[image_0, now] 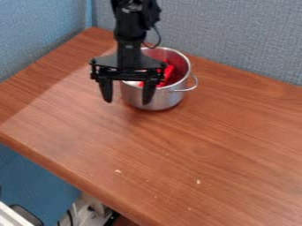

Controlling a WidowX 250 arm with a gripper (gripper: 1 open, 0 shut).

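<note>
My black gripper (pixel 127 92) hangs open over the left side of a steel pot (pixel 165 100) with a wire handle. Its left finger is outside the pot to the left, and its right finger is in front of or over the pot's near part. Something red (pixel 169 71) shows inside the pot, partly hidden by the gripper; whether anything is between the fingers is hard to tell.
The wooden table (pixel 200 168) is clear to the right and in the front. Padded grey-blue walls (pixel 224 35) stand behind and at the left. Some clutter lies below the table's front-left edge.
</note>
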